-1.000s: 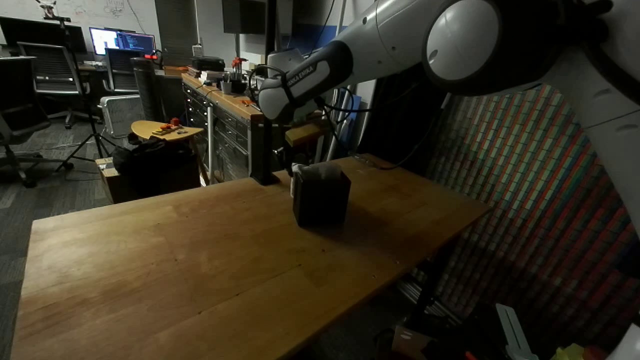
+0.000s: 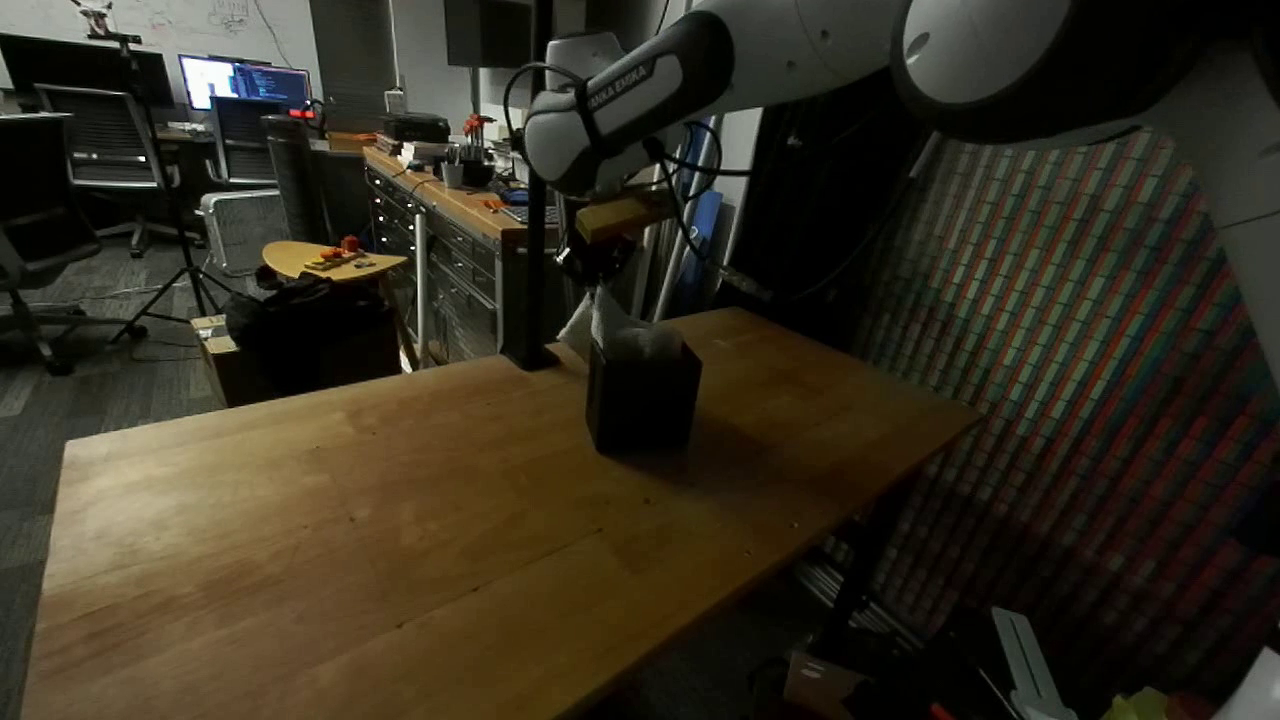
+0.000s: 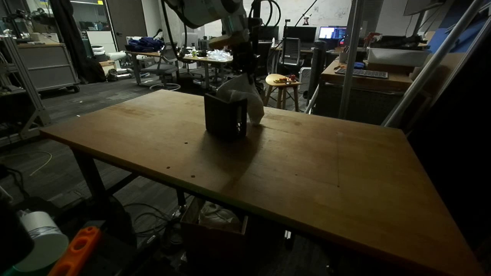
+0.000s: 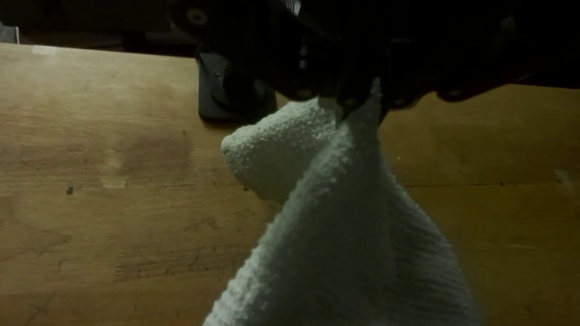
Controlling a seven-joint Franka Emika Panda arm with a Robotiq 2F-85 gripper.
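A white, nubbly cloth (image 4: 337, 228) hangs from my gripper, whose dark fingers are shut on a pinched fold of it. In exterior view 1 the gripper (image 2: 596, 274) is above the far left rim of a black box (image 2: 644, 402) on the wooden table. Part of the cloth (image 2: 636, 336) still lies over the top of the box. From exterior view 2, the cloth (image 3: 240, 92) rises out of the black box (image 3: 223, 117), and one corner dangles outside it, close to the tabletop. The cloth hides the box in the wrist view.
The rest of the table (image 2: 360, 516) is bare. A dark post (image 2: 528, 348) stands at its far edge, just left of the box. Beyond that edge is a workbench (image 2: 462, 222); a striped wall (image 2: 1080, 396) is on the right.
My gripper has risen from behind the box, drawing the cloth up into a peak. The arm has lifted with it. The box stands in the same place.
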